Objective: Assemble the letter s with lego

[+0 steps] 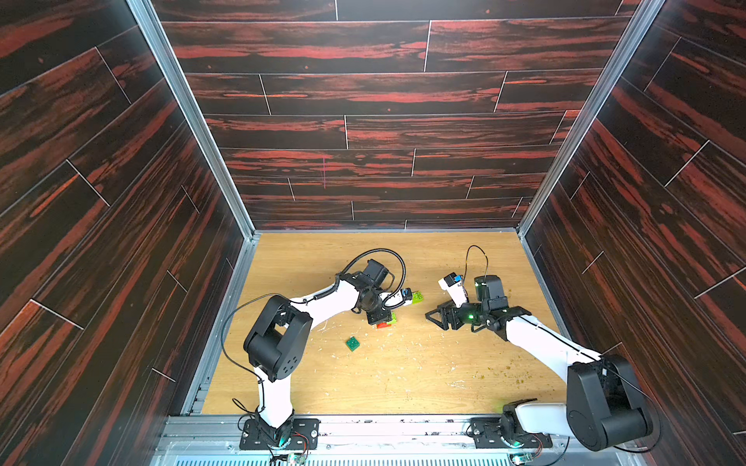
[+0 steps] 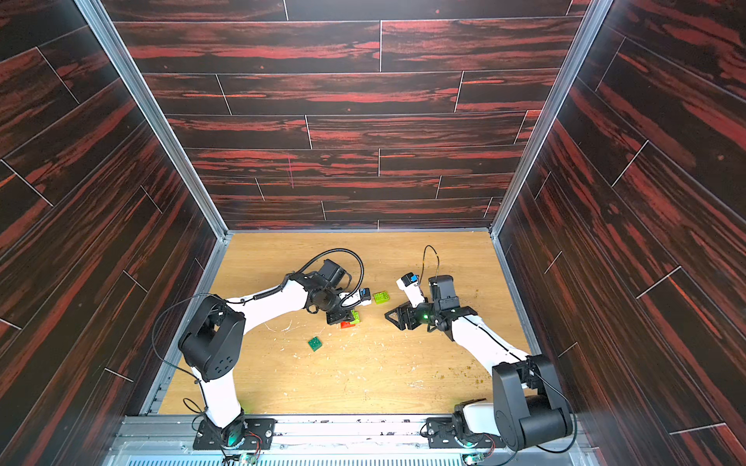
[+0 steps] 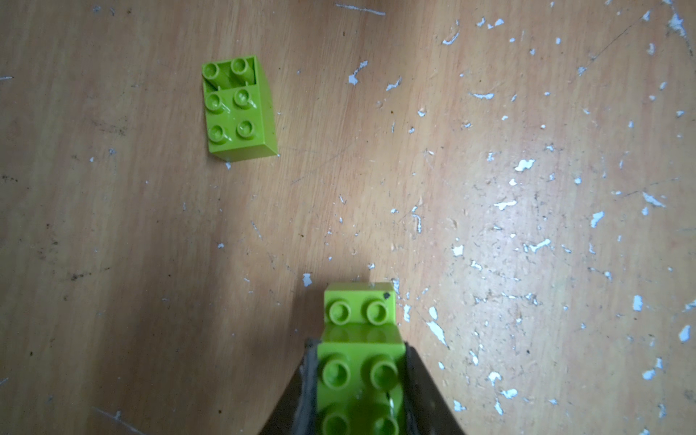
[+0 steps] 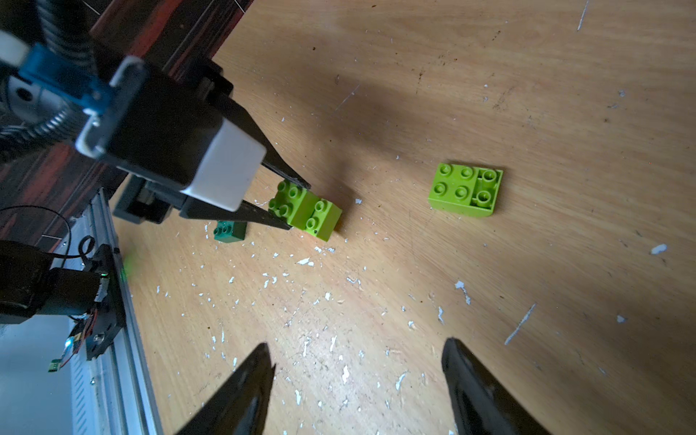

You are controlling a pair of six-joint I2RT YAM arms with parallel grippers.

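In the left wrist view, my left gripper is shut on a lime green brick [image 3: 362, 395], with a finger along each side. A lower green step with two studs [image 3: 358, 311] projects beyond the fingertips; whether it belongs to the same piece cannot be told. A red piece [image 1: 381, 325] shows under that gripper in the top left view. Apart from these, a second lime green brick [image 3: 230, 108] lies studs up on the table. My right gripper stands open, with only bare table seen between its fingers. The dark green brick [image 1: 352, 343] rests nearer the front.
Bare scratched table [image 4: 391, 304] lies between the two arms and toward the front. From the right wrist camera, the left arm's body [image 4: 166, 137] takes up the upper left. Metal rails and dark panel walls bound the table.
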